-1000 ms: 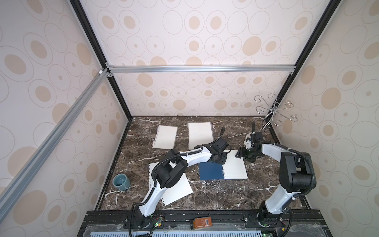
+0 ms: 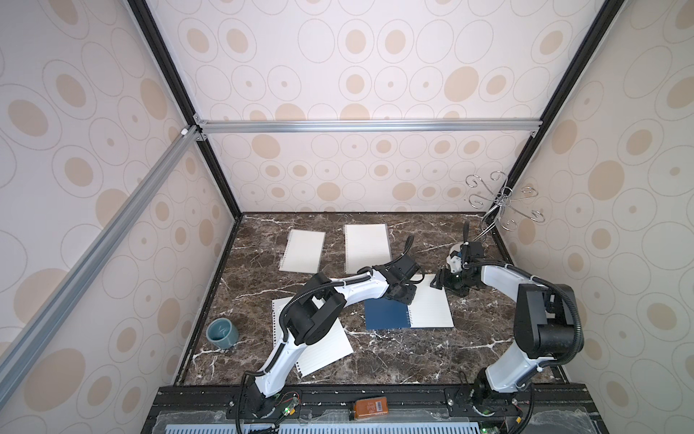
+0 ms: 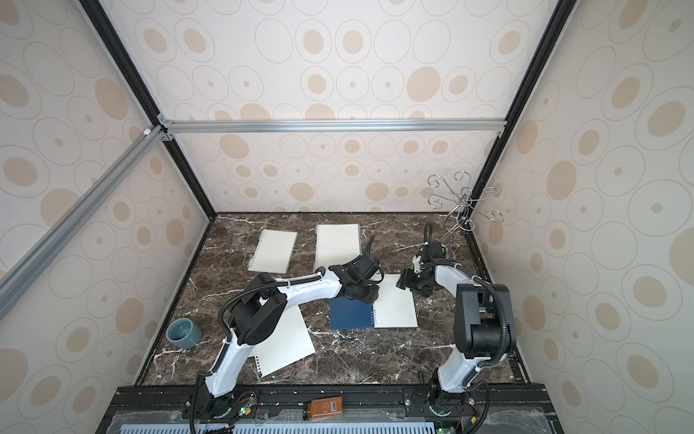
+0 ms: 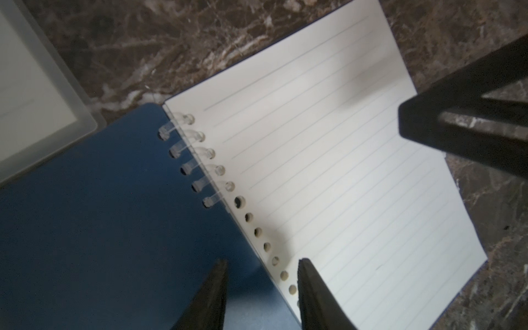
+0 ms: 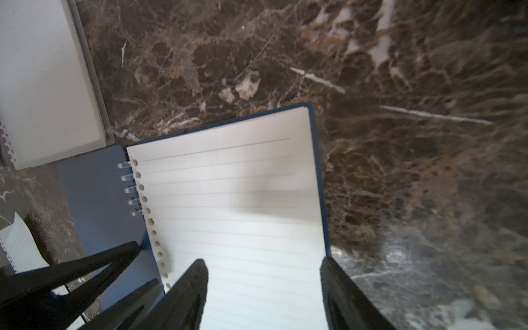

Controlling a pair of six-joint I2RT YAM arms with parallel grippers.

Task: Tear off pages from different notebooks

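Observation:
An open notebook lies on the marble table, its navy cover on the left and lined page on the right, joined by clear coil rings. My left gripper hangs low over the binding, open, nothing between its fingers. My right gripper is over the right page near its outer edge, fingers apart with nothing held. Two more notebooks lie at the back, and loose lined sheets lie front left, partly under the left arm.
A teal cup stands at the left edge. A silver wire stand is at the back right behind my right arm. The table's front middle is mostly clear.
The right arm has shifted very slightly. The notebook and left arm look practically unchanged.

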